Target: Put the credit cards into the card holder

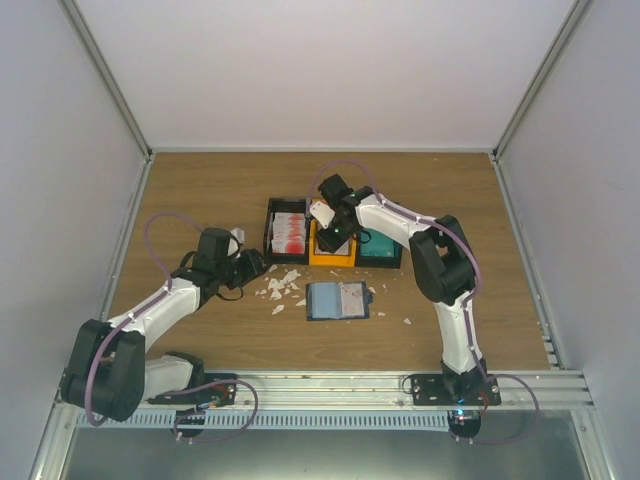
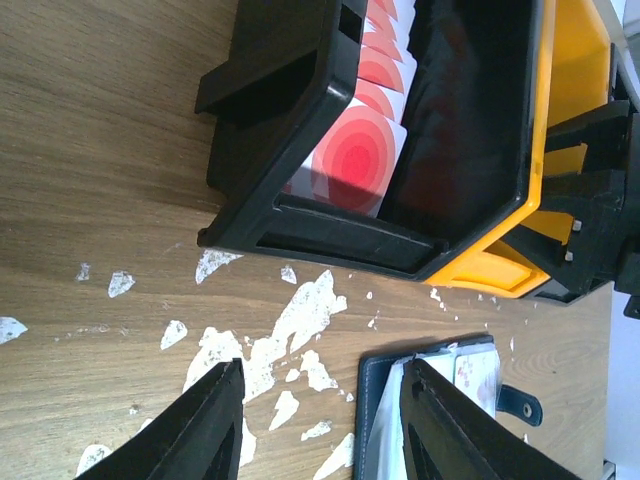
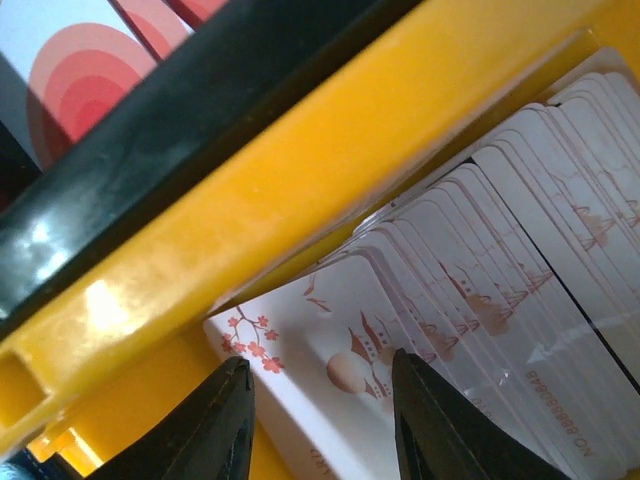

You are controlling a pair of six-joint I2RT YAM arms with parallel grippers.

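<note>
The card holder [image 1: 324,300] lies opened flat on the table, with a light blue half and a patterned pale half. In the left wrist view its dark edge [image 2: 374,385] is partly hidden by a finger. My left gripper is open above the bare table left of it, nothing between its fingers. My right gripper stands open over the yellow box [image 3: 170,390]. Below its fingers lies the frontmost white card [image 3: 310,335] with a red blossom print. More white cards [image 3: 480,290] lean in an overlapping row behind it.
A black box [image 1: 268,235] with red-and-white cards [image 1: 289,232] adjoins the yellow box on the left. Another black box with green cards [image 1: 378,245] adjoins on the right. White patches [image 2: 300,325] mark the wood near the holder. Table room is free at far left and right.
</note>
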